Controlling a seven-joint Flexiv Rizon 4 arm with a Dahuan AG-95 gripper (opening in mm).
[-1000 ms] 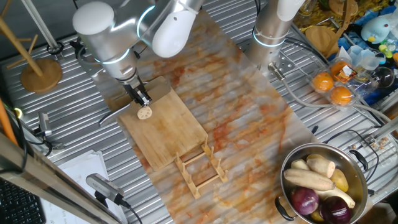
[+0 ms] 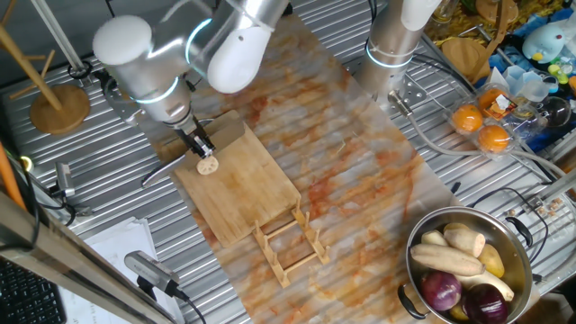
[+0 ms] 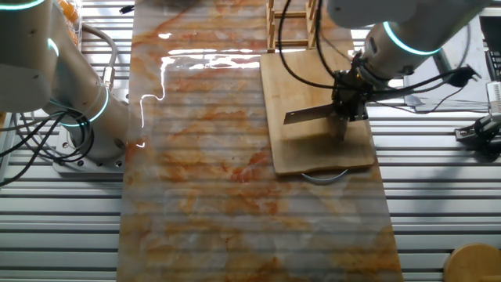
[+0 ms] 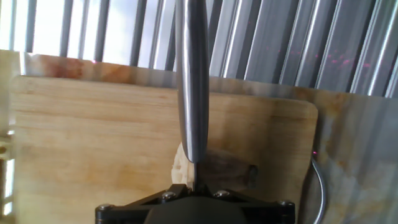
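Observation:
A knife is clamped in my gripper, which is shut on it. Its silver handle runs away from the fingers in the wrist view, while the flat blade juts out on the other side in exterior view 2. Below the gripper lies the wooden cutting board. A pale round piece of food with holes is right beside the gripper at the board's far part. Only part of this pale piece shows in the wrist view, behind the handle's end. Whether the blade touches it, I cannot tell.
A small wooden rack adjoins the board's near end. The steel pot at lower right holds pale roots and purple vegetables. My arm's base stands across the marbled mat, whose middle is clear.
My gripper and the knife have shifted slightly to the left, and the arm above them has swung left. Board and rack are unmoved.

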